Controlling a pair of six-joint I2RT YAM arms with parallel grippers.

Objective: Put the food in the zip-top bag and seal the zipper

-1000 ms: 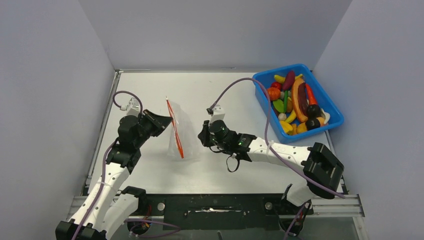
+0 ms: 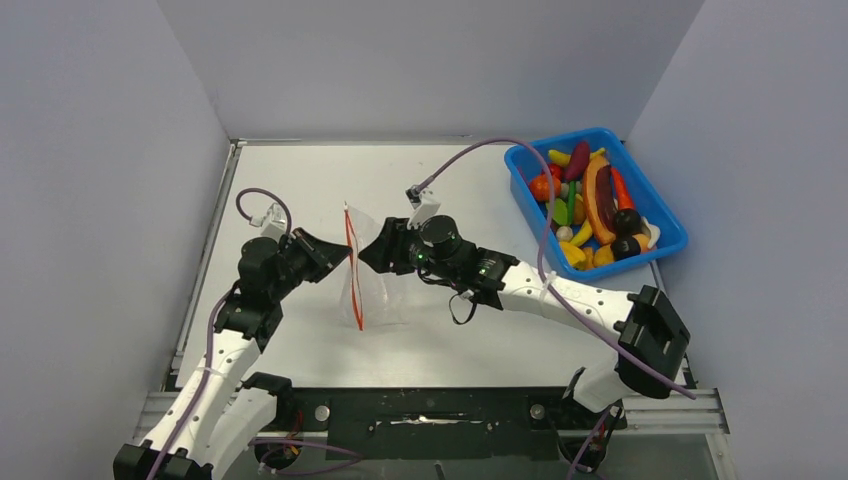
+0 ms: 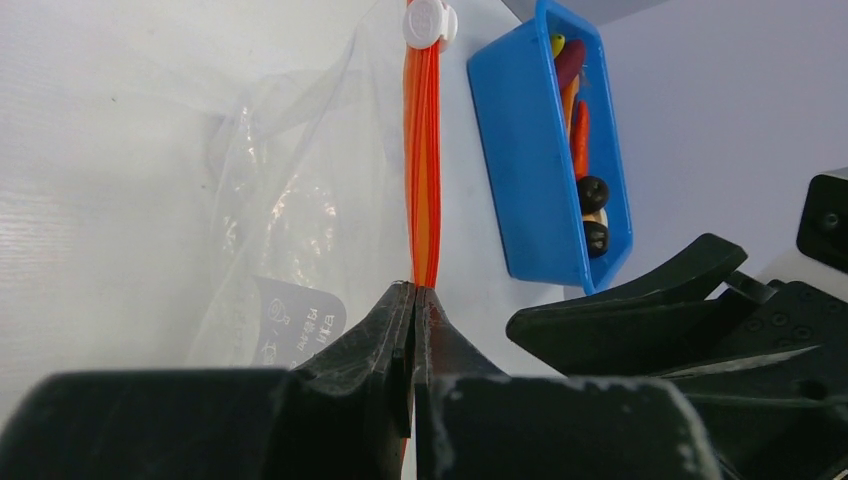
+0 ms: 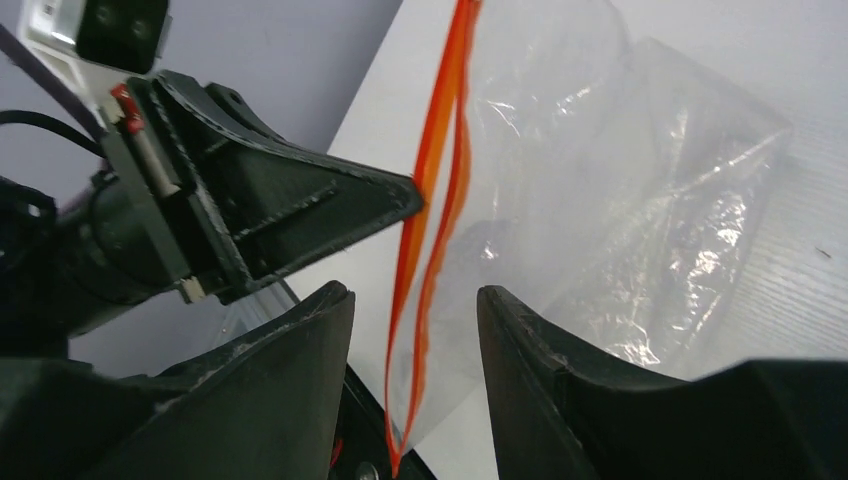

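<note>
A clear zip top bag (image 2: 371, 290) with an orange zipper (image 2: 356, 299) stands upright over the white table. My left gripper (image 2: 347, 252) is shut on the zipper edge; in the left wrist view the orange strips (image 3: 423, 170) run in between its fingertips. A white slider (image 3: 424, 22) sits at the far end of the zipper. My right gripper is open close by the bag on its right side, its two fingers (image 4: 315, 335) apart, with the bag passing across the gap. The two zipper strips are slightly parted in the right wrist view. The toy food lies in a blue bin (image 2: 640, 264).
The bin stands at the back right of the table (image 2: 480, 350), beyond the right arm. Grey walls enclose the back and sides. The bare table around the bag is clear.
My right gripper has moved left, right up to the bag, and its fingers have opened. The left gripper has shifted a little to the right with the bag's edge.
</note>
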